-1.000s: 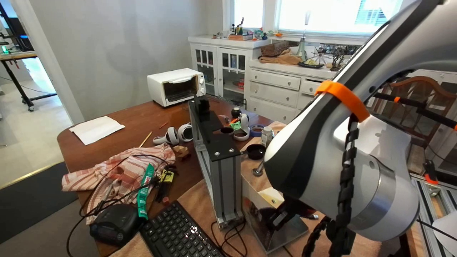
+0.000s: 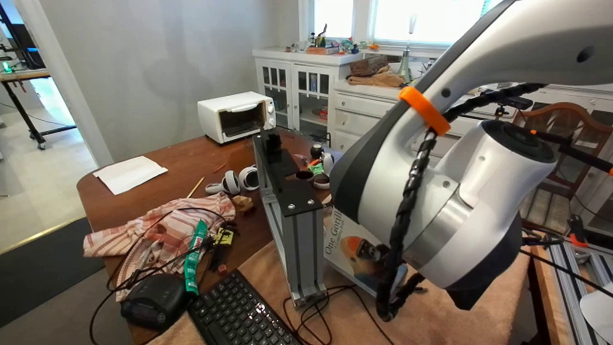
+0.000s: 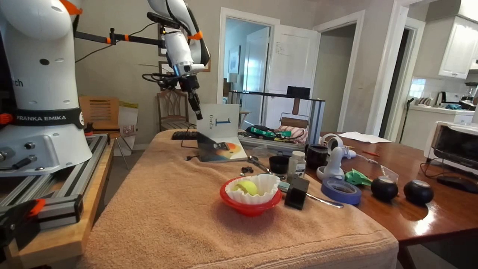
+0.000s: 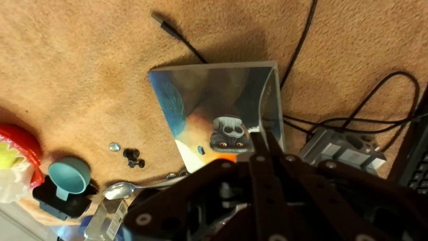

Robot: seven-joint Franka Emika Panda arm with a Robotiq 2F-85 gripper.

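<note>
A picture book (image 3: 224, 150) lies on the tan towel, opened. One leaf or cover (image 3: 222, 121), marked "1 Gorilla", stands roughly upright from it; from the other side, in exterior view 1, the "One Gorilla" cover (image 2: 350, 247) faces out. My gripper (image 3: 198, 114) is shut, its tips at the upright panel's left edge. From the wrist, the gripper is over the gorilla page (image 4: 224, 104), and the panel's thin curved edge runs up to the fingertips. Whether that edge is pinched between them is not clear. In exterior view 1 the arm hides the fingers.
An aluminium frame (image 2: 301, 247) stands close beside the book, with a keyboard (image 2: 241, 313) and loose cables near it. A red bowl (image 3: 251, 208) holding a paper liner and a yellow-green ball (image 3: 245, 187) is on the towel. The towel's front left is clear.
The arm has risen and shifted left in exterior view 1.
</note>
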